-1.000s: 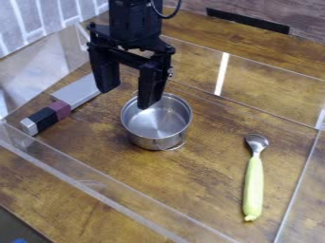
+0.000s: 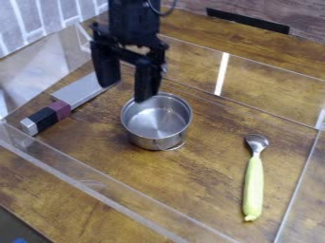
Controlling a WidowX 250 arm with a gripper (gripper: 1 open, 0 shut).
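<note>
My black gripper (image 2: 127, 81) hangs over the upper left of a steel bowl (image 2: 158, 131), blurred, its two fingers spread apart with nothing visible between them. The bowl stands upright on the wooden table. To the right lies a spoon with a pale yellow-green handle (image 2: 253, 185), its metal head toward the back.
At left lies a cleaver with a grey blade (image 2: 86, 90) and a dark handle with a purple part (image 2: 48, 117). Clear panels (image 2: 26, 152) edge the workspace. The front middle and back right of the table (image 2: 152, 190) are free.
The gripper dipped slightly toward the bowl and has since risen a little, shifting slightly left. The bowl, spoon and cleaver have not moved.
</note>
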